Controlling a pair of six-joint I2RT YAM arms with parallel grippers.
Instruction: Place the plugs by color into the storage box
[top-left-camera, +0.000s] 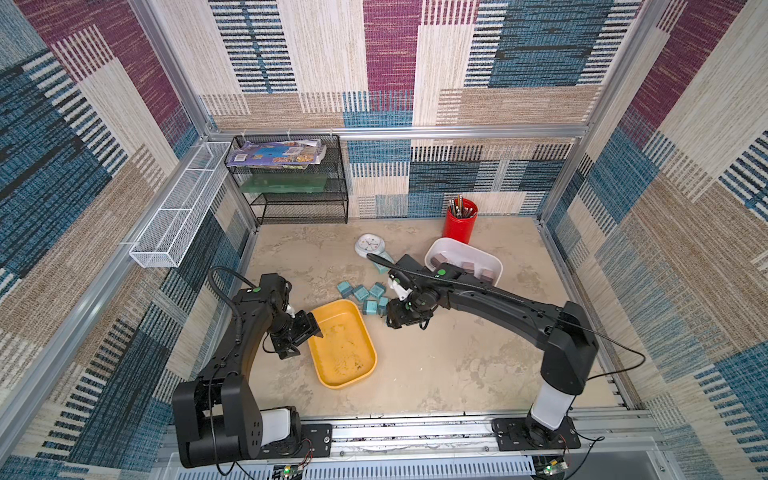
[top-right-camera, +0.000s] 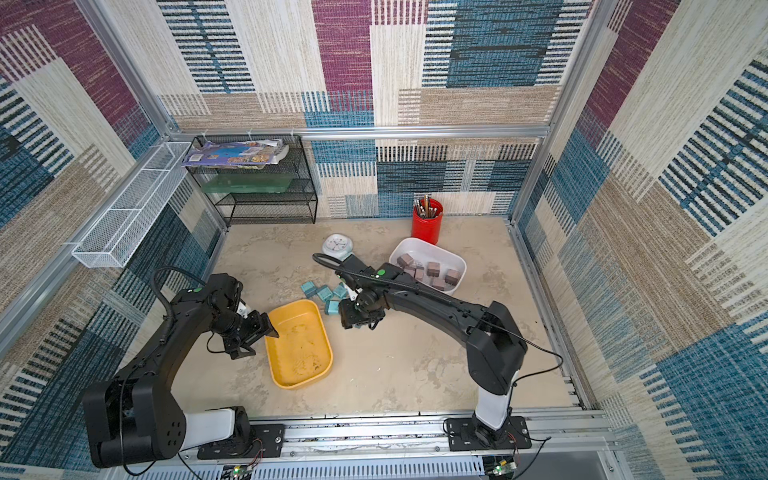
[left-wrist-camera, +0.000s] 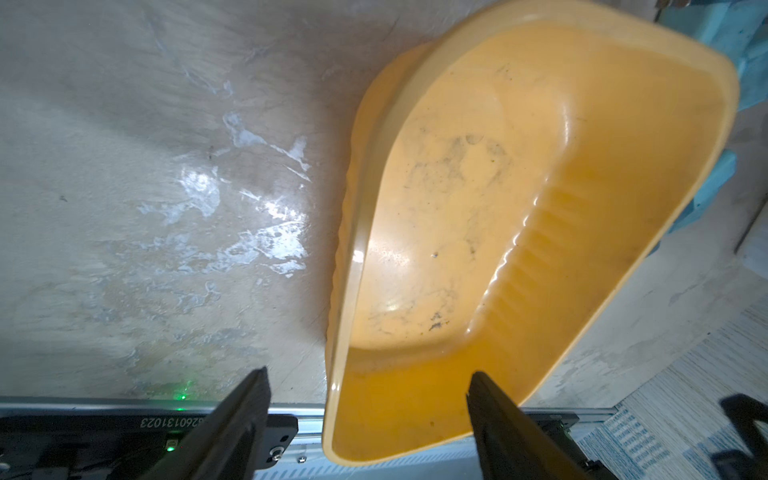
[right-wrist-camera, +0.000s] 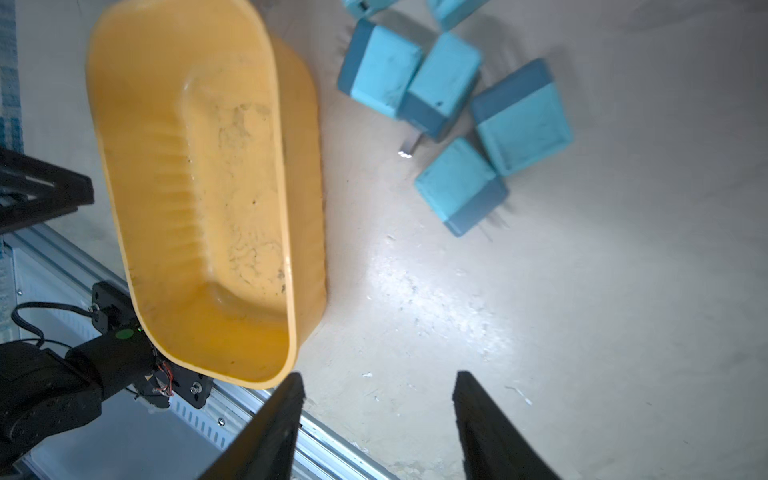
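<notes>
Several teal plugs (right-wrist-camera: 525, 120) with darker blue ends lie clustered on the table, just beyond the far right corner of an empty yellow box (top-left-camera: 342, 344). A white box (top-right-camera: 429, 264) to the right holds several brownish plugs (top-right-camera: 433, 268). My left gripper stands open beside the yellow box's left side, nothing between its fingers; in the left wrist view the box's near end shows between them. To the right of the teal plugs is my right gripper, open over bare table. The right arm partly hides the cluster and the white box in the top left view.
A white round scale-like object (top-left-camera: 369, 245) stands behind the teal plugs. At the back are a red cup of pens (top-left-camera: 460, 220) and a black wire rack (top-left-camera: 289, 180). The table's front right is clear.
</notes>
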